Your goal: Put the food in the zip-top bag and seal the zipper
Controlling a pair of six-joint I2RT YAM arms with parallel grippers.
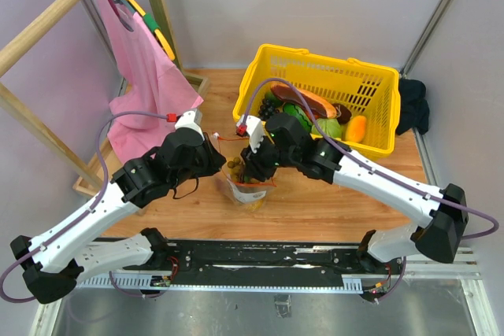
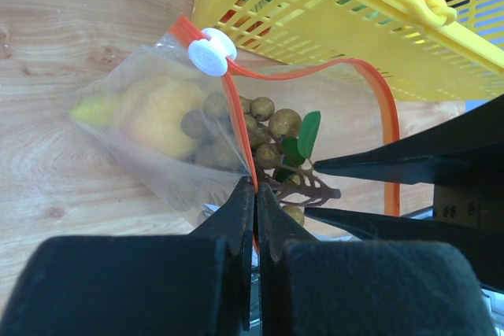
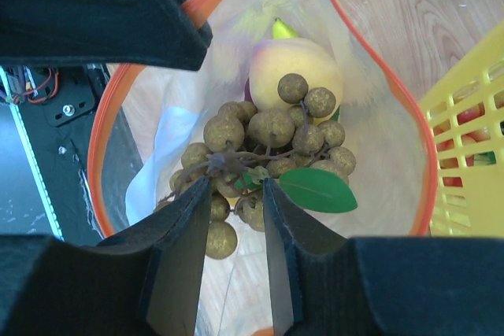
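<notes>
The clear zip top bag (image 2: 346,104) with its orange zipper strip stands open on the wooden table. Pinched on the near rim of the bag, my left gripper is shut. Inside the bag lie a pale round fruit (image 3: 295,72) and a bunch of brown round fruit (image 3: 272,127) with a green leaf (image 3: 319,190). A white slider (image 2: 211,53) sits at one corner of the zipper. Above the bag's mouth, my right gripper stands open, its fingertips close over the brown bunch. Whether they touch it I cannot tell.
Right behind the bag stands the yellow basket (image 1: 315,57) with more food, including an orange item (image 1: 356,129). A pink apron (image 1: 146,76) hangs from a wooden rack at the left. The front right of the wooden table (image 1: 339,210) is free.
</notes>
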